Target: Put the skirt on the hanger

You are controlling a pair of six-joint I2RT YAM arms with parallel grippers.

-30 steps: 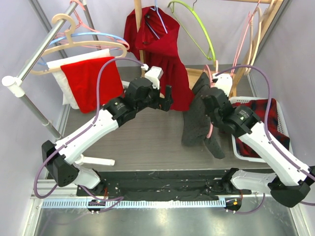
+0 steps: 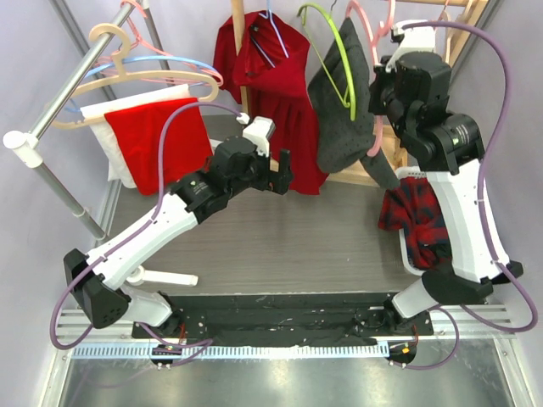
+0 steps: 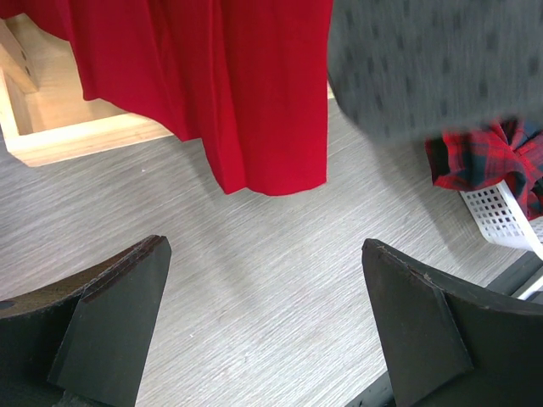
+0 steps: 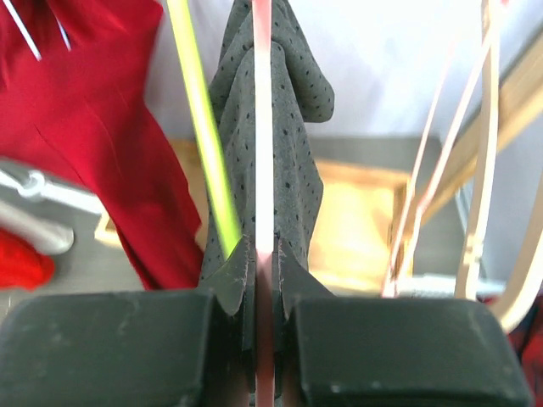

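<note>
My right gripper [image 2: 380, 93] is shut on a pink hanger [image 4: 262, 127], high at the rack on the right. A dark grey dotted skirt [image 2: 344, 136] hangs below it, beside a green hanger [image 2: 348, 76]; the right wrist view shows the skirt [image 4: 301, 170] behind the pink hanger. My left gripper [image 2: 280, 172] stands open near the middle, with nothing between its fingers; in the left wrist view the skirt's grey hem is blurred at top right.
A red dress [image 2: 280, 144] hangs at the back middle. Red and white cloths hang on the left rail [image 2: 70, 85]. A basket [image 3: 496, 219] with plaid cloth sits at the right. The middle floor is clear.
My right gripper has risen toward the back rail with the pink hanger and grey skirt, which has moved up off the lower right area. The left arm is almost unchanged.
</note>
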